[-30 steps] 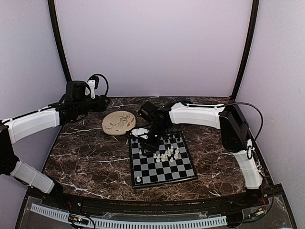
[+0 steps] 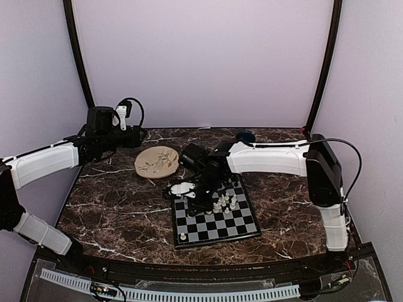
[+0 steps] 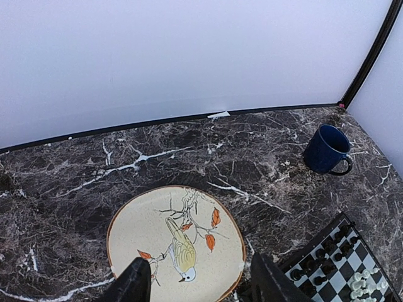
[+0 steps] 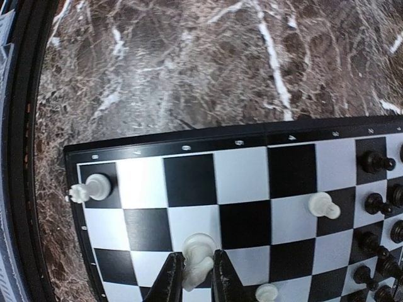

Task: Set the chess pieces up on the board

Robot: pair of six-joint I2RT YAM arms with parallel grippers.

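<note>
The chessboard [image 2: 217,234] lies in the middle of the table. A white piece [image 4: 198,246] is pinched in my right gripper, over the board's squares in the right wrist view; whether its base touches the board I cannot tell. One white castle-topped piece [image 4: 96,187] stands alone on the corner square. A white pawn-like piece [image 4: 322,204] is further along, and several white pieces [image 2: 217,207] cluster mid-board. Black pieces [image 4: 376,162] fill the far end. My left gripper hovers left of the board, fingers apart and empty.
Behind the board's left side lies a cream plate [image 3: 141,217] with a bird design. A dark blue mug [image 3: 326,150] stands at the back right. The marble table left of the board is clear.
My right gripper has come toward the front of the board, its arm shifting with it, and carries the white piece along. The left arm looks still.
</note>
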